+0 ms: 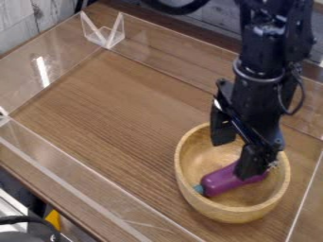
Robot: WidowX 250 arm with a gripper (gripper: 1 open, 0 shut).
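Note:
My black gripper [247, 148] is low over a wooden bowl [198, 189] at the lower right, open, its two fingers reaching down into the bowl. A purple elongated object [228, 184] with a teal tip lies in the bowl between and below the fingertips, partly hidden by the gripper.
The wooden table [89, 123] is largely bare to the left. A clear plastic V-shaped piece [104, 31] stands at the back left. Dark hardware shows at the bottom-left edge.

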